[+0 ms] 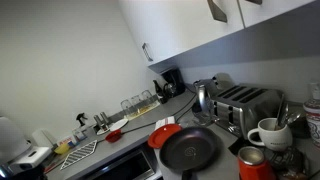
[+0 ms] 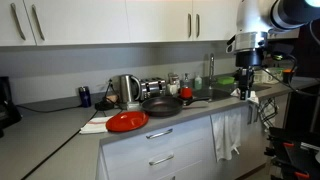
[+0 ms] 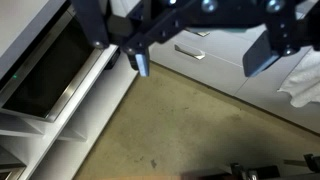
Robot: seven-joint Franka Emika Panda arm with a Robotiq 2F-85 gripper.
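My gripper hangs open in the wrist view, its dark fingers (image 3: 263, 55) well apart and floor, drawer fronts, a dark-fronted appliance and a white towel visible beyond them. Exterior view 2 has the arm (image 2: 253, 45) at the right, in front of the counter's far end. A black frying pan (image 1: 190, 147) lies on the counter, with a red plate (image 1: 164, 134) beside it; both also show in the other exterior view, pan (image 2: 162, 105) and plate (image 2: 126, 122). They are well away from the gripper.
A toaster (image 1: 243, 106), a white mug (image 1: 269, 134) and a red container (image 1: 253, 163) crowd the counter near the pan. A kettle (image 2: 130, 88) stands behind the plate. A white towel (image 2: 226, 137) hangs at the cabinet front. Open floor (image 3: 170, 125) lies below the gripper.
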